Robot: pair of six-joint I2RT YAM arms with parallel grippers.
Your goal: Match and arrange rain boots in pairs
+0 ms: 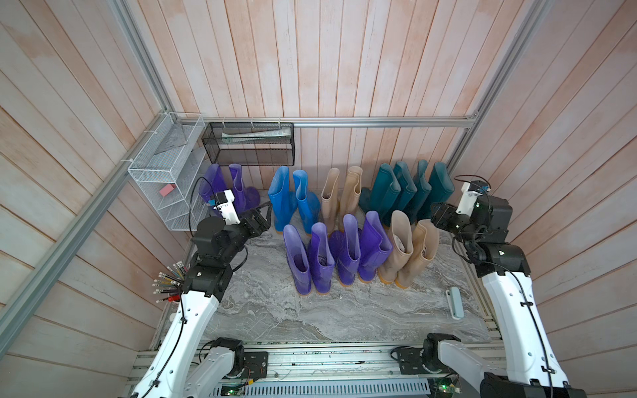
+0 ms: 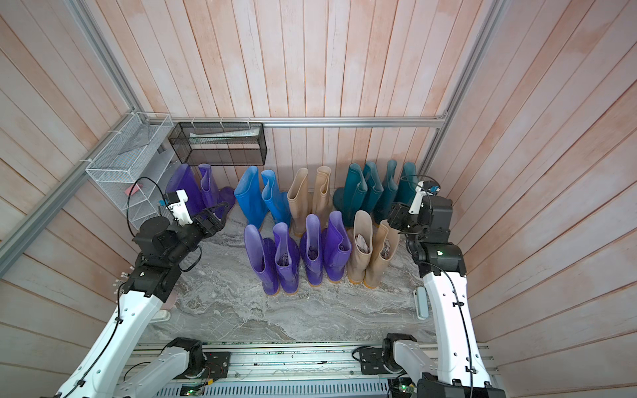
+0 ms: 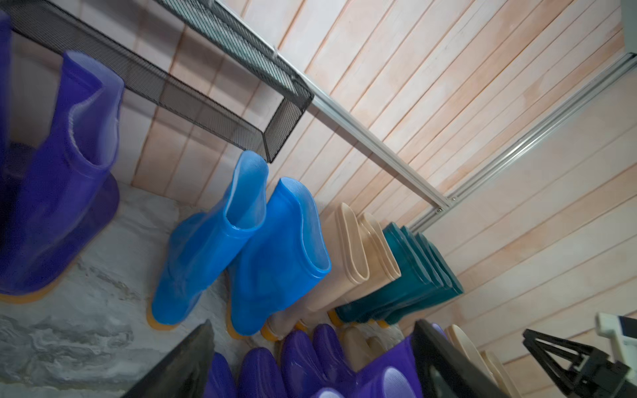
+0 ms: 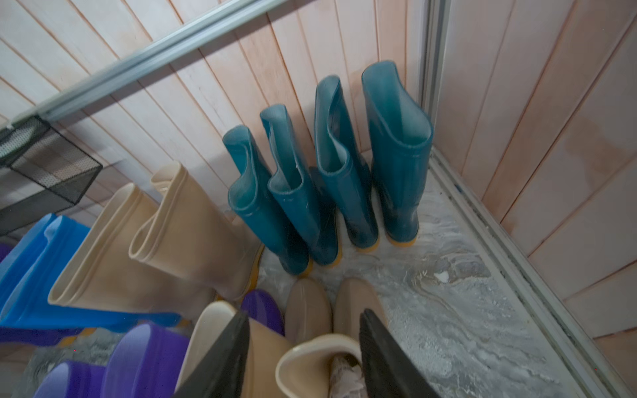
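Note:
Rain boots stand upright in two rows. At the back are purple boots (image 2: pixel 209 185), blue boots (image 1: pixel 282 195), beige boots (image 1: pixel 350 189) and several teal boots (image 4: pixel 401 159). The front row holds several purple boots (image 1: pixel 296 258) and two beige boots (image 1: pixel 416 255). My left gripper (image 1: pixel 260 219) is open above the gap between the back and front rows, left of the front purple boots, holding nothing. My right gripper (image 1: pixel 439 215) is open at the right, just above the front beige boots, with nothing held; their openings show below its fingers in the right wrist view.
White wire shelves (image 1: pixel 162 172) hang on the left wall, and a black mesh basket (image 1: pixel 248 152) on the back rail. The grey marble floor (image 1: pixel 351 311) is bare in front of the boots, apart from a pale item (image 1: pixel 455 302) at the right.

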